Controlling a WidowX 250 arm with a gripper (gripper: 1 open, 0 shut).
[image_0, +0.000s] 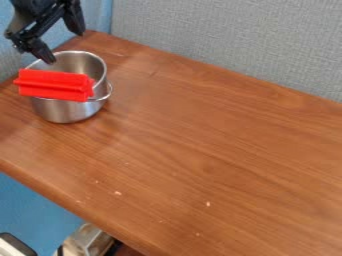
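Note:
A steel pot (76, 113) with a side handle stands at the far left of the wooden table. A red, ridged rectangular object (55, 85) lies across the pot's top, over its front left part. My black gripper (60, 42) is open above the back left of the pot, at the upper left edge of the view, with nothing between its fingers.
The wooden table (221, 160) is bare from the middle to the right. A grey fabric panel (234, 40) runs along the back. A metal fixture (87, 240) sits beyond the table's front left edge, at the bottom.

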